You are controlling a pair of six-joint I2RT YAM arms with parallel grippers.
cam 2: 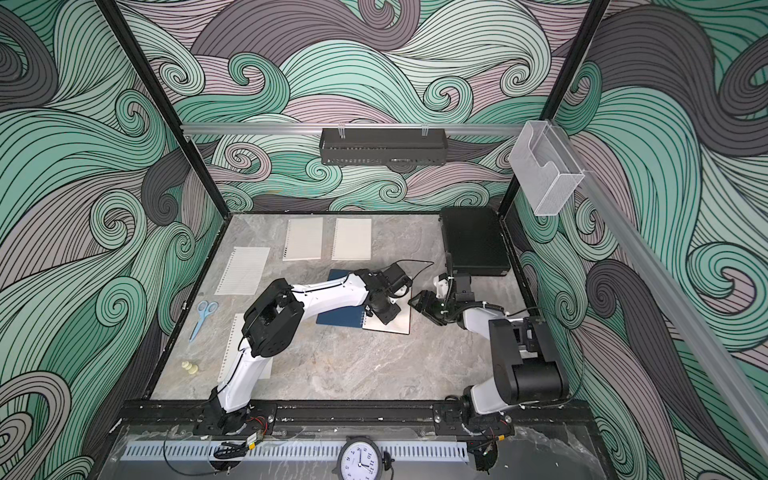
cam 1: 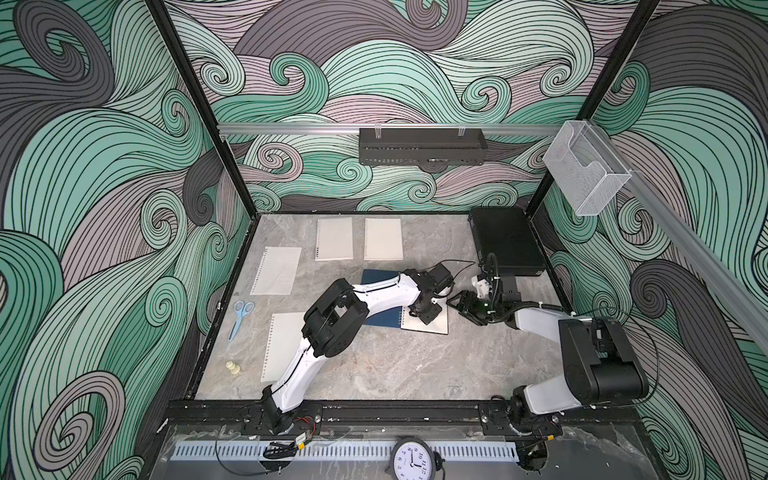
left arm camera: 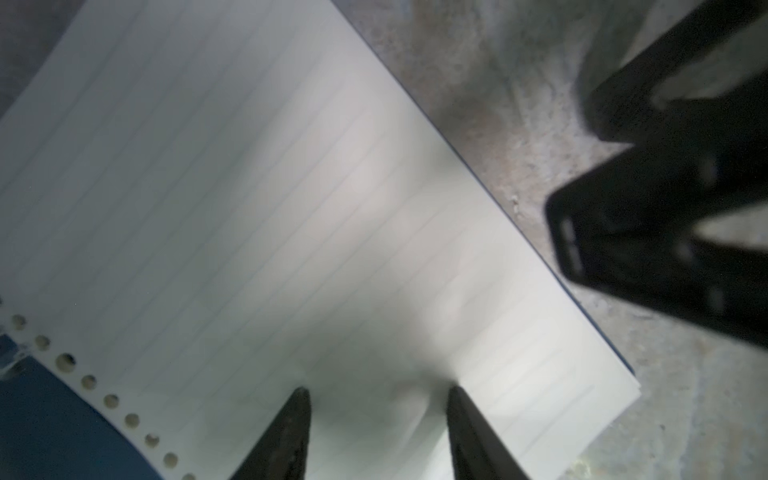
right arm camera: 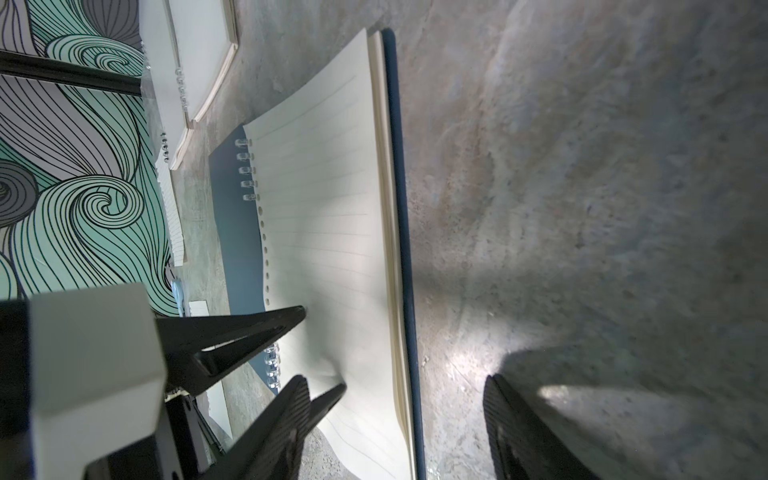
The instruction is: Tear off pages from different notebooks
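An open spiral notebook lies at the middle of the table, its dark blue cover folded out to the left and its lined white page facing up. My left gripper is over this page, fingers apart, the paper slightly wrinkled between and around them; whether it pinches the sheet cannot be made out. Near the notebook's free right edge, my right gripper stands open, one finger over the page side and the other over bare table. In the top views the left arm covers part of the page.
Two notebooks lie at the back. A lined sheet, blue scissors, a small pale object and a white lined pad are at the left. A black box fills the back right. Front right is clear.
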